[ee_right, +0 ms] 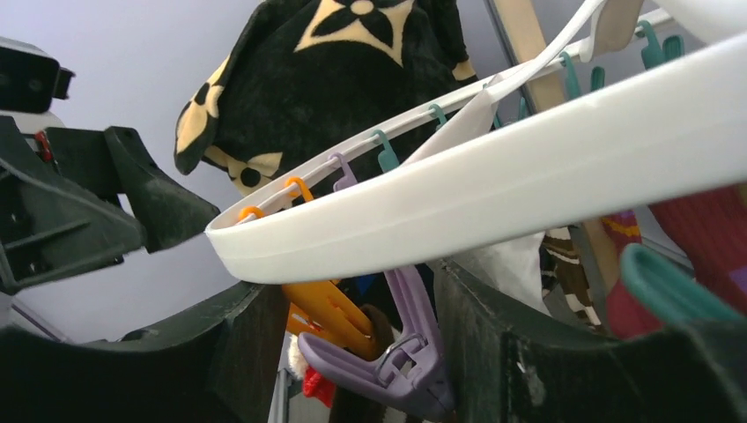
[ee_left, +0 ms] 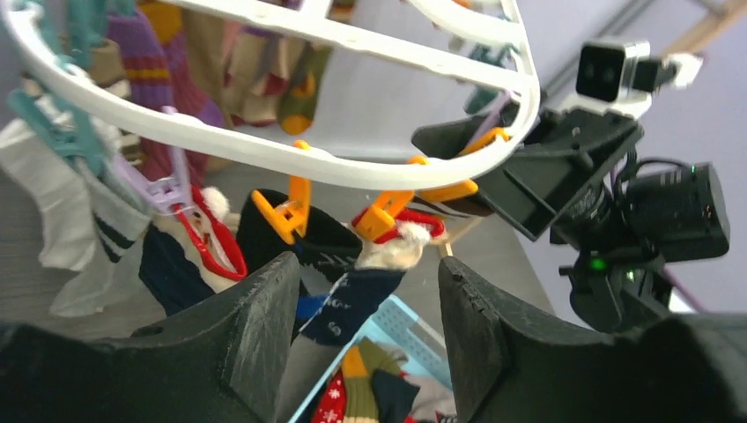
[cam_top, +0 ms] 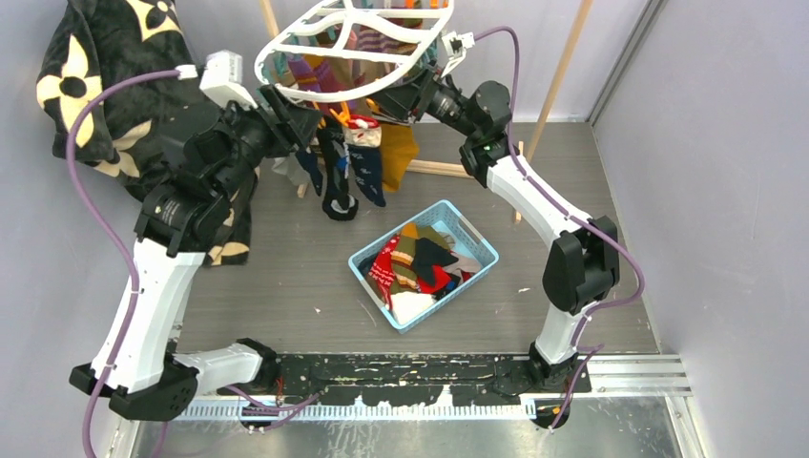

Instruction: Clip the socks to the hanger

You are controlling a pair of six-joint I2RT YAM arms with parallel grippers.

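Observation:
The white round hanger (cam_top: 329, 93) hangs at the top, with socks clipped around it. In the left wrist view, a dark sock with a fluffy white top (ee_left: 358, 284) hangs beneath an orange clip (ee_left: 384, 215); another orange clip (ee_left: 289, 211) is beside it. My left gripper is open below the hanger's rim, its fingers apart, with nothing held between them. My right gripper has its fingers spread on either side of a purple clip (ee_right: 410, 352) just under the rim. Whether a finger touches that clip, I cannot tell.
A blue basket (cam_top: 465, 289) of loose socks stands on the floor in the middle. A dark patterned blanket (cam_top: 91, 95) hangs at the left wall. Wooden poles (cam_top: 558, 76) rise behind the hanger. Floor around the basket is clear.

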